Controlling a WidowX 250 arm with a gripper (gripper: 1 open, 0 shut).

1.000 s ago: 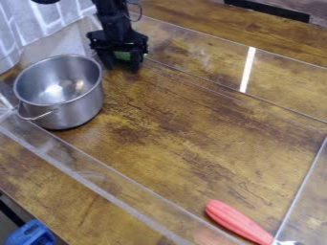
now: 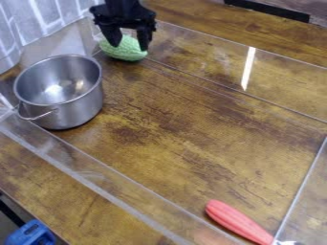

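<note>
The black gripper (image 2: 126,34) is at the top of the view, left of centre, over a pale green object (image 2: 122,52) that lies on the wooden table at the back left. The gripper's fingers are dark and stand apart, with the green object showing between and below them.
A steel pot (image 2: 60,93) stands at the left. A red-handled utensil (image 2: 238,220) lies at the front right. A blue object (image 2: 29,235) is at the bottom left corner. The middle and right of the wooden surface (image 2: 192,134) are clear, within clear low edges.
The gripper has moved up and a little right, uncovering more of the green object, which now shows larger and further left beneath it.
</note>
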